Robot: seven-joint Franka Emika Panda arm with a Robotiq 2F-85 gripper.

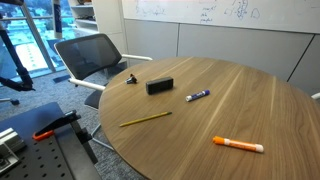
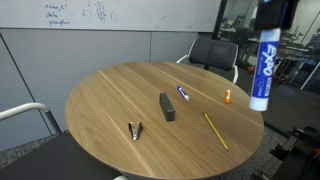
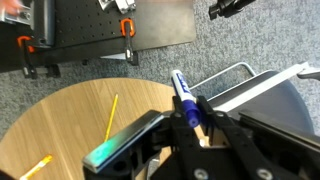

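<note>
My gripper is shut on a blue and white Expo marker (image 3: 183,92), whose white end points away from the fingers in the wrist view. Close to the camera in exterior view 2, the held marker (image 2: 266,65) hangs roughly upright on the right, clear of the table. Only a dark part of the gripper shows above it there. Exterior view 1 does not show the gripper's fingers.
On the round wooden table (image 1: 230,85) lie a black block (image 1: 160,85), another blue marker (image 1: 198,95), an orange marker (image 1: 238,144), a yellow pencil (image 1: 146,119) and a small dark clip-like thing (image 2: 135,130). A chair (image 1: 88,54) stands beside the table.
</note>
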